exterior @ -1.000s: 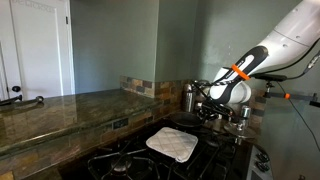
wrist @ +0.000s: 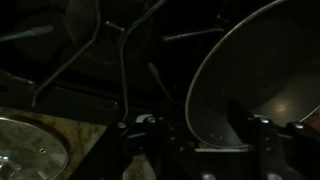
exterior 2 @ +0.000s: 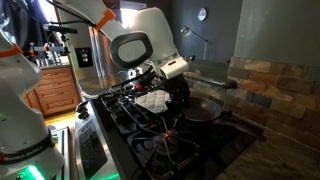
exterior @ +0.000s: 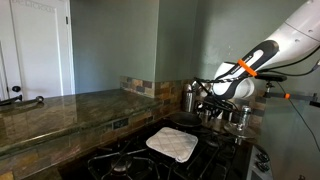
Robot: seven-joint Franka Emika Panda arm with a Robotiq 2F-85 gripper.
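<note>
My gripper is above the back of the stove, its dark fingers apart in the dim wrist view. A wide dark pan fills the right of that view, and its near rim reaches the gap between the fingers. Whether they touch it, I cannot tell. In exterior view 2 the same pan sits near the tiled wall, with my gripper at its left side. From the other side, the pan shows beyond a pale cloth, and the gripper hangs to its right.
Black burner grates cover the stove. A glass lid lies on the counter, lower left in the wrist view. Shiny pots stand near the wall below the arm. The long stone counter is largely clear.
The arm's wrist has risen slightly and shifted a little to the right in exterior view 1. Pan and cloth look unmoved.
</note>
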